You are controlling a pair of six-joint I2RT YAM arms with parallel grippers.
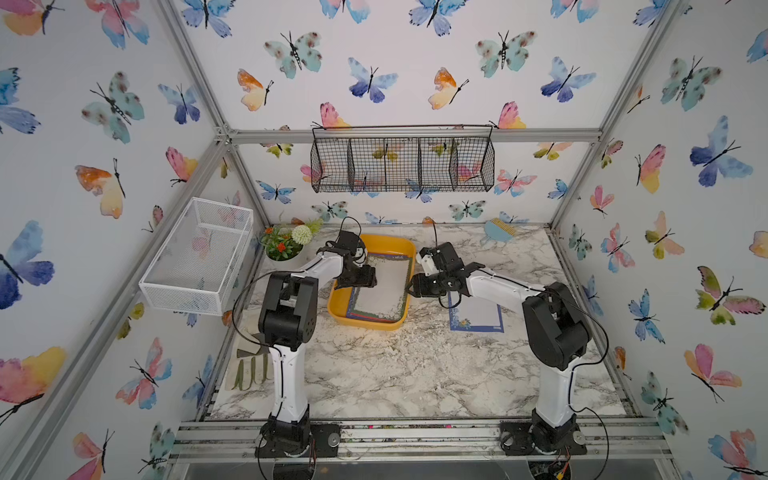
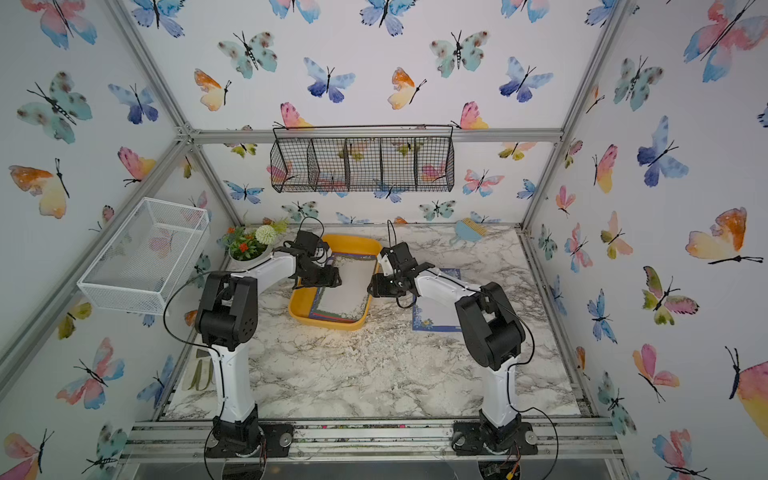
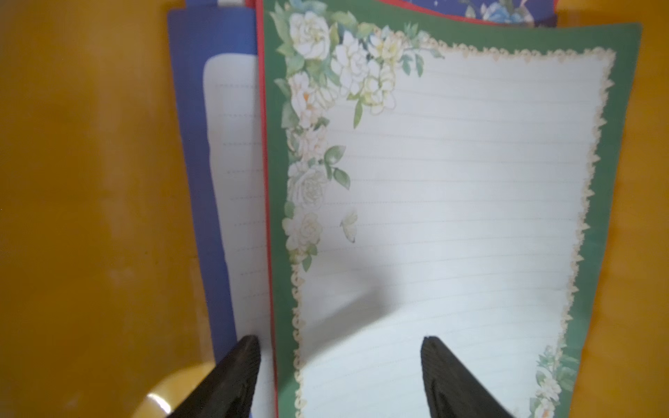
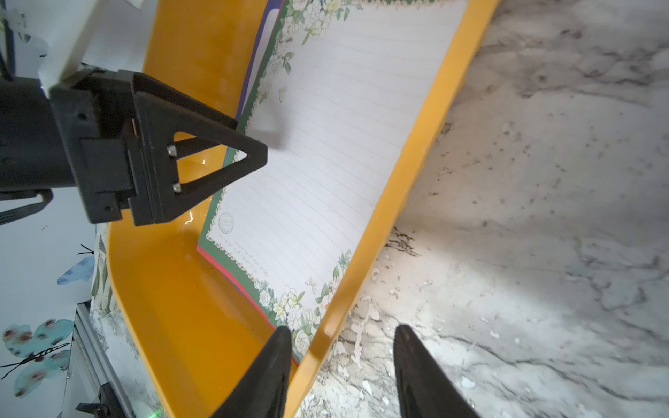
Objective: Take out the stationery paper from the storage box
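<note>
The orange storage box (image 1: 404, 312) holds a stack of stationery paper, its top sheet (image 3: 446, 209) white-lined with a green floral border, over blue and red-edged sheets. My left gripper hangs open over the top sheet near its left border, nothing seen between its fingers. My right gripper is at the box's right rim (image 4: 390, 209), fingers apart on either side near that rim, nothing seen held. A blue-bordered sheet (image 1: 476, 320) lies on the table right of the box, partly hidden by my right arm.
A flower pot (image 2: 249, 248) stands left of the box. A white wire basket (image 1: 192, 256) is on the left and a black wire rack (image 1: 400, 164) on the back wall. A small blue object (image 1: 497, 230) lies at the back right. The front middle table is clear.
</note>
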